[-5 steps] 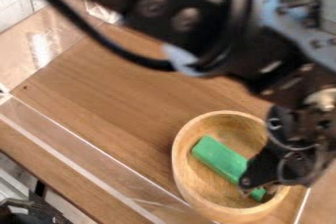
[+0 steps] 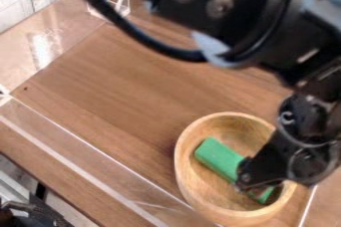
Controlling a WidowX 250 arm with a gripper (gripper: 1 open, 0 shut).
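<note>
A green rectangular block (image 2: 220,157) lies tilted inside a round wooden bowl (image 2: 200,197) at the lower middle of the camera view. My black gripper (image 2: 266,176) hangs over the right side of the bowl, low by the green object's lower end and partly covering it. Its fingers are dark and seen from above, so whether they touch the object is unclear.
The wooden counter (image 2: 114,102) is clear to the left and behind the bowl. Transparent edging strips run along its front left and far left. The arm fills the top right. Black cabling shows at the bottom left corner.
The upper arm has shifted slightly since a second ago. The gripper has moved a little at the bowl's right side; the bowl and green object look unmoved.
</note>
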